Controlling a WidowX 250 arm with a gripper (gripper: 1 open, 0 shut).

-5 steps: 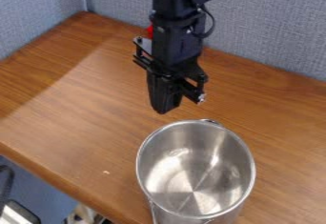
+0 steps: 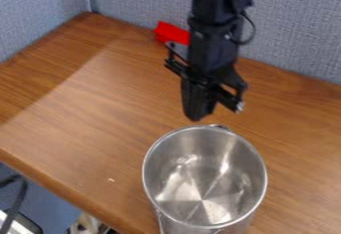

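Observation:
A large steel bowl or pot stands at the front right of the wooden table, its inside empty. My dark gripper hangs above and behind it, pointing down and clear of the rim. Its fingertips look close together, shut, with nothing visible between them. A red object at the back is partly hidden behind my arm.
The wooden table is otherwise clear on the left and right. A grey padded wall runs along the back. Dark cables or hardware sit past the front left edge.
My gripper has shifted slightly right and turned a little, uncovering more of the red object at the back. The bowl has not moved.

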